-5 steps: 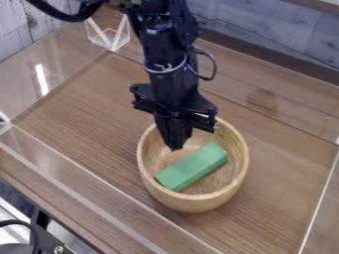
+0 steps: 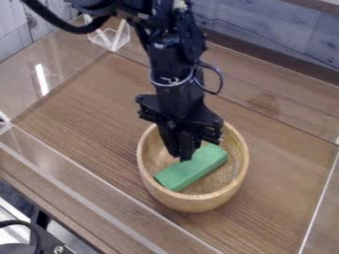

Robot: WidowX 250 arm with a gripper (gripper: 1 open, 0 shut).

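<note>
A tan round bowl [image 2: 201, 196] sits on the wooden table, holding a green rectangular block [image 2: 181, 174] that lies flat inside it. My black gripper [image 2: 179, 139] reaches down from the top of the view over the back of the bowl, its lower end partly covering the bowl's inside. Whether the fingers are open or shut is not clear from this angle.
The wooden tabletop [image 2: 73, 109] is clear to the left and right of the bowl. A grey wood-look wall runs along the back, with white strap-like pieces at the upper left. Black cables lie at the lower left corner.
The gripper has shifted slightly within the same place over the bowl's back. The bowl and green block look almost unchanged.
</note>
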